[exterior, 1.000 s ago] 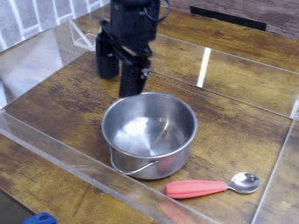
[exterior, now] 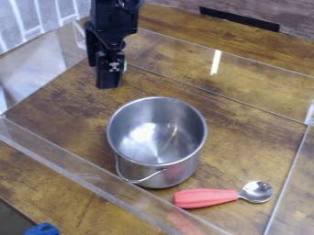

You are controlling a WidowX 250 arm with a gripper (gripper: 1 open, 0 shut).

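Observation:
The black gripper [exterior: 108, 66] hangs at the upper left over the wooden floor, above and behind a steel pot [exterior: 157, 142]; its fingers are open, with nothing clearly held. A small green item is partly hidden behind it. The pot stands in the middle with its wire handle down on the near side. A spoon with a pink handle [exterior: 204, 196] lies at the lower right of the pot.
Clear plastic walls [exterior: 61, 164] border the wooden area. The floor right of the pot and at the back right is free. A blue object [exterior: 40, 229] sits outside at the bottom left.
The gripper has moved back and left, away from above the pot. The pot and spoon have not moved.

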